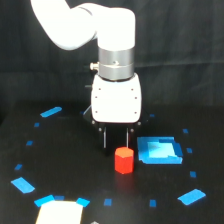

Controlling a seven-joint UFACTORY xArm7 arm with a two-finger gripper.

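A red block (124, 161) stands on the dark table near the middle of the view. Just behind and above it is my gripper (117, 145), pointing down. Its thin dark fingers (104, 138) are spread apart, and I see nothing gripped between them. The block sits a little right of the middle of the gap, its top close to the fingertips' height in the picture. Whether a finger touches the block cannot be made out.
Right of the block lies a blue square tray (143, 158) with a lighter inside. A cream-coloured object (60, 212) is cut off at the bottom left edge. Several flat blue tape pieces (192, 197) mark the dark table; its left part is otherwise clear.
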